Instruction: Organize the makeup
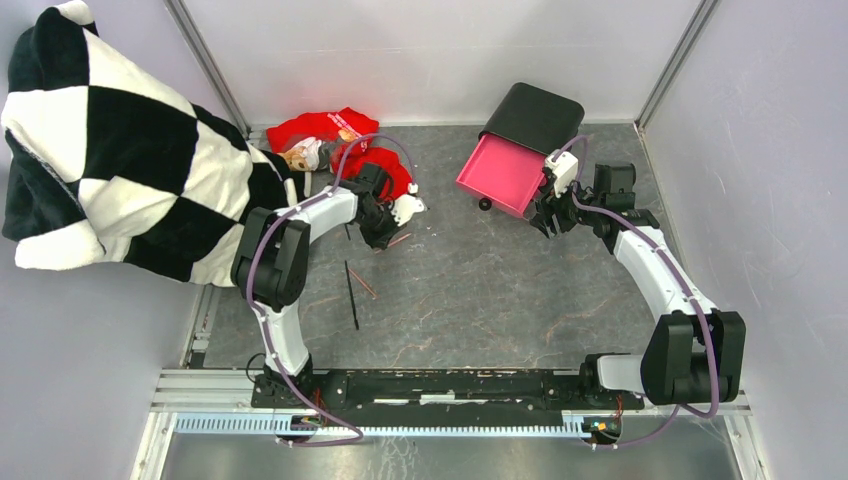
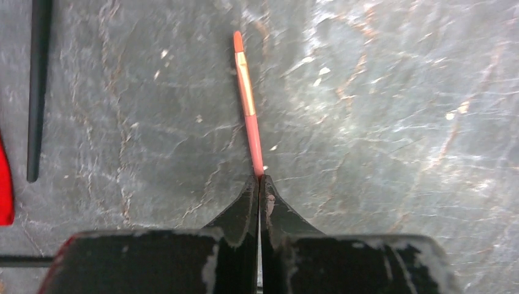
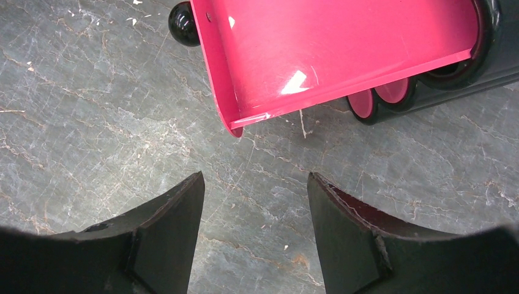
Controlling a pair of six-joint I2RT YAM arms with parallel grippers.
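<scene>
In the left wrist view my left gripper is shut on a slim pink brush (image 2: 251,122) with a gold ferrule. A dark brush (image 2: 38,98) lies to its left. In the top view, another dark brush (image 1: 350,295) and a pink one (image 1: 362,282) lie on the lower left floor. The black organizer (image 1: 532,112) has its pink drawer (image 1: 498,170) pulled out; a black round knob (image 3: 183,23) shows at the drawer. My right gripper stands open beside the drawer's corner, nothing between its fingers.
Red fabric items (image 1: 300,130) lie at the back left, and a checkered blanket (image 1: 130,140) fills the left side. The grey floor in the middle is clear.
</scene>
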